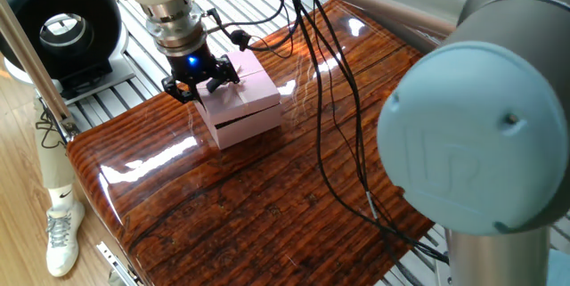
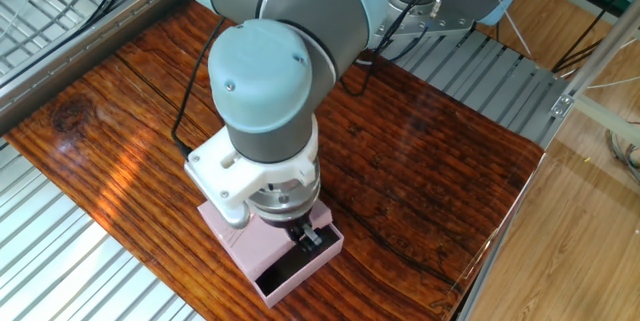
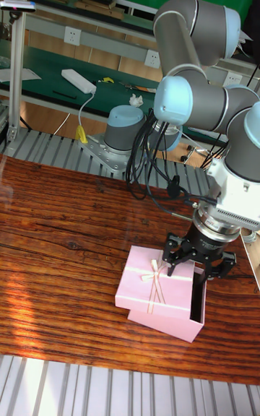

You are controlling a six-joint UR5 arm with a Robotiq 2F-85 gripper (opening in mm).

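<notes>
The pink gift box (image 3: pixel 173 326) rests on the wooden table, with its lid (image 3: pixel 137 284) lying askew on top. A ribbon bow (image 3: pixel 156 271) decorates the lid. In exterior view 3 the lid is shifted left, baring a dark strip of the interior along the right side. My gripper (image 1: pixel 203 92) is open and points down at one end of the box, its fingers spread apart. One finger is over the lid by the bow, the other toward the box's uncovered side. Whether a fingertip touches the lid, I cannot tell. In exterior view 2 the arm covers much of the lid.
The glossy wooden table (image 1: pixel 267 201) is otherwise bare, with wide free room around the box. Black cables (image 1: pixel 352 134) hang from the arm across the table in exterior view 1. Slatted metal framing (image 3: pixel 92 393) borders the table.
</notes>
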